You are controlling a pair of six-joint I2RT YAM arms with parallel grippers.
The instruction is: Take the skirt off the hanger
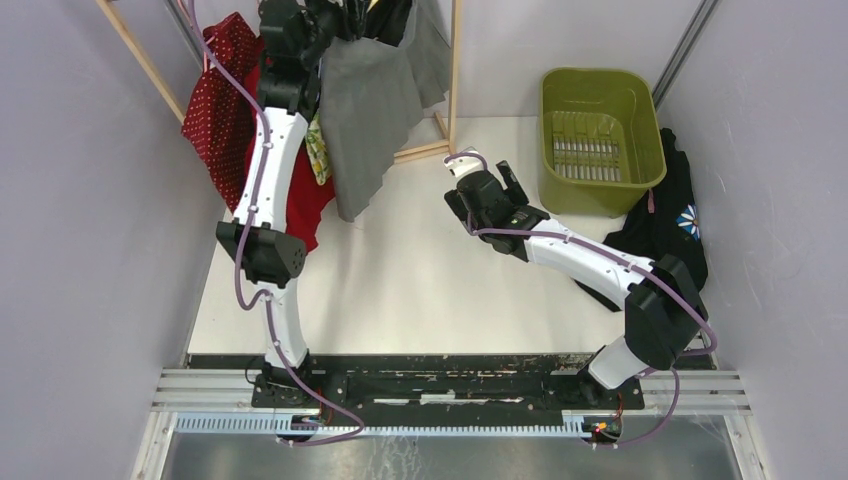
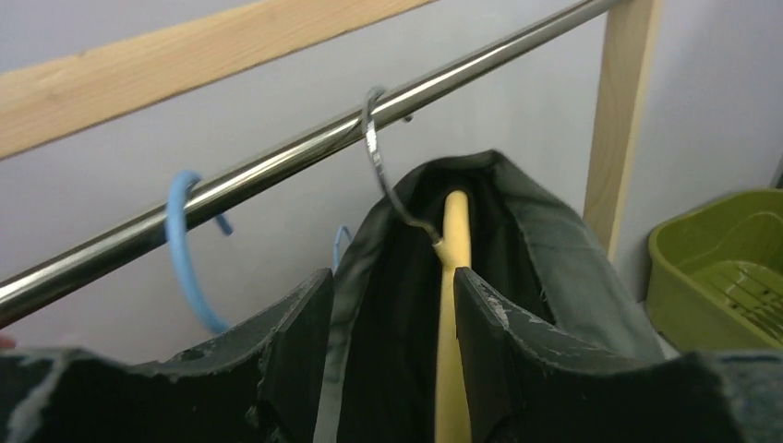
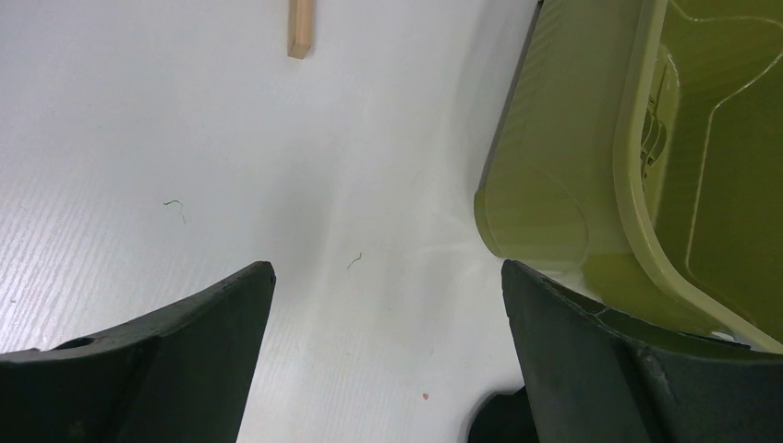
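Note:
A long grey skirt (image 1: 365, 120) with a dark inside hangs at the rack; in the left wrist view its waistband surrounds a yellow hanger (image 2: 452, 351), whose metal hook loops over the steel rail (image 2: 277, 159). My left gripper is at the skirt's top, fingers apart in front of the hanger, with nothing visibly clamped between them. My right gripper stands open and empty over the white floor, beside the green basket.
A green basket (image 1: 558, 180) sits at back right, with black cloth (image 1: 660, 240) beside it. Red garments (image 1: 215, 120) hang at left, near a blue hanger (image 2: 180, 240). The middle floor is clear.

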